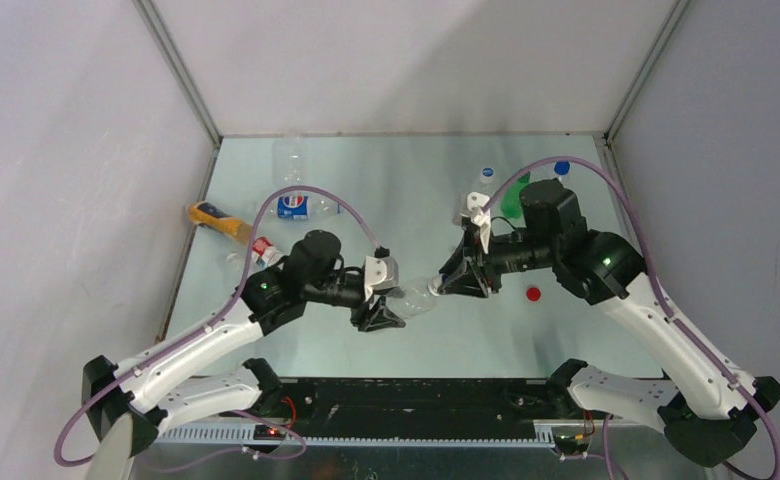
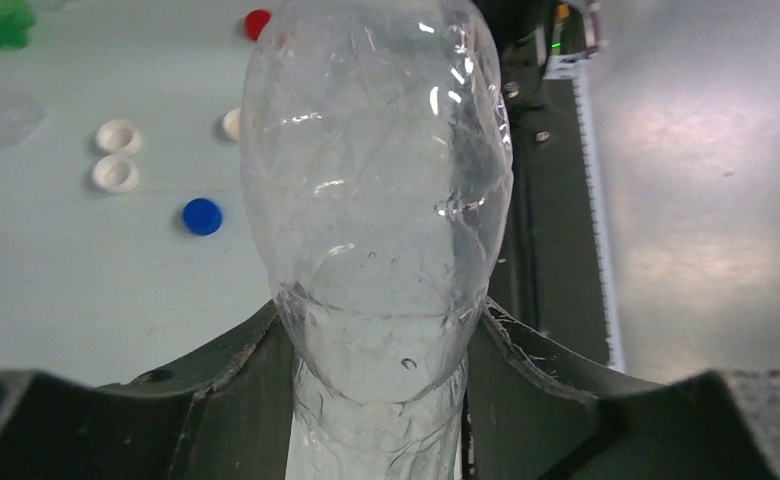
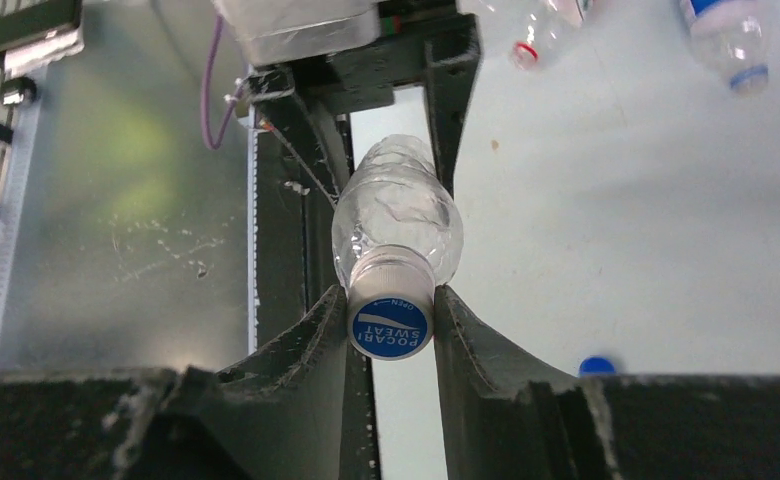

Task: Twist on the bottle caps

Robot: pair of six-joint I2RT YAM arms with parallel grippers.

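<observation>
A clear plastic bottle lies horizontally in the air between my grippers. My left gripper is shut on its body, which fills much of the left wrist view. My right gripper is shut on the bottle's cap, white with a blue POCARI SWEAT top, at the bottle's neck. In the left wrist view loose caps lie on the table: blue, red, and several white ones.
Bottles, including an orange one and a Pepsi-labelled one, lie at the back left. A green bottle and others stand at the back right, partly behind the right arm. The table's back middle is clear.
</observation>
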